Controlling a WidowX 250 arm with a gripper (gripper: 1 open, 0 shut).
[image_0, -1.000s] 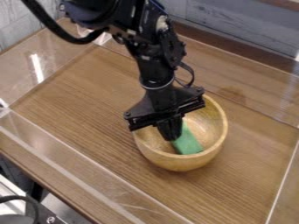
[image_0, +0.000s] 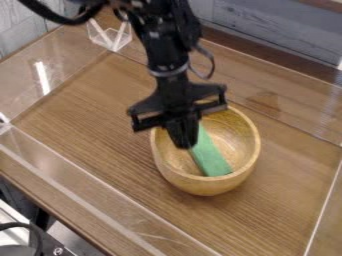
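Observation:
The black gripper (image_0: 178, 119) hangs over a cream-coloured bowl (image_0: 241, 140) near the middle of the view, its fingertips at the bowl's back left part. A green oblong object (image_0: 210, 158) lies inside the bowl, slanting toward the front right, with its upper end close under the gripper. Whether the fingers are open or shut on anything is hard to tell.
The wooden surface (image_0: 80, 150) is clear to the left and front right of the bowl. A wall stands at the back, and a clear plastic item (image_0: 110, 30) is at the upper left.
The gripper has risen a little from lower in the bowl, and more of the green object now shows. The bowl looks nearly unmoved.

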